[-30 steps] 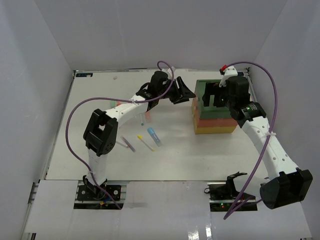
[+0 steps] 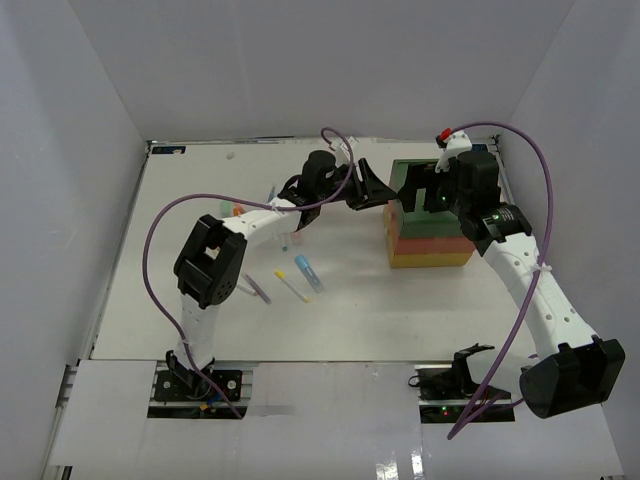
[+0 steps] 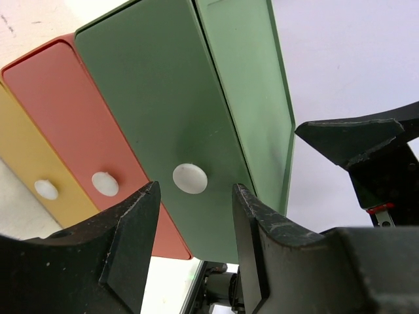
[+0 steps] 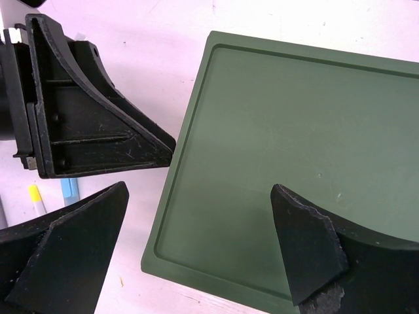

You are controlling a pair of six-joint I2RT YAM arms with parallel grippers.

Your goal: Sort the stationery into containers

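A stacked drawer unit stands on the right of the table, with a green top drawer (image 3: 150,98), a red one (image 3: 72,104) and a yellow one (image 3: 26,137). Each front carries a round white knob. In the left wrist view the green drawer's knob (image 3: 190,178) shows between the parted fingers of my left gripper; whether they touch it cannot be told. My right gripper is open above the unit's green top (image 4: 242,131). Pens lie on the table, among them a yellow-ended pen (image 2: 292,286) and a blue marker (image 2: 309,273).
A dark pen (image 2: 257,289) lies left of the yellow-ended one. More small items are partly hidden beneath my left arm. The table's front middle (image 2: 360,325) is clear. Both grippers are close together at the drawer unit.
My left gripper has shifted slightly right and a little down in the top view, closer to the drawer fronts. My right gripper has shifted slightly left, while the unit and the pens show no clear movement.
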